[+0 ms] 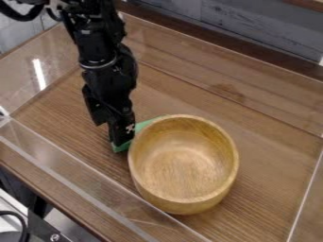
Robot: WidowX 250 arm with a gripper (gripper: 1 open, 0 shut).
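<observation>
My black gripper [110,123] hangs low over the wooden table at the left of the bowl, open, its fingers down by a green object [124,142]. That green object lies against the left side of a round light wooden bowl [183,165], which hides part of it. The bowl looks empty. Whether the fingers touch the green object, I cannot tell.
The wooden table [240,95] is clear to the back and right. A clear edge strip runs along the near left side, with dark cables and hardware beyond it at the bottom left corner.
</observation>
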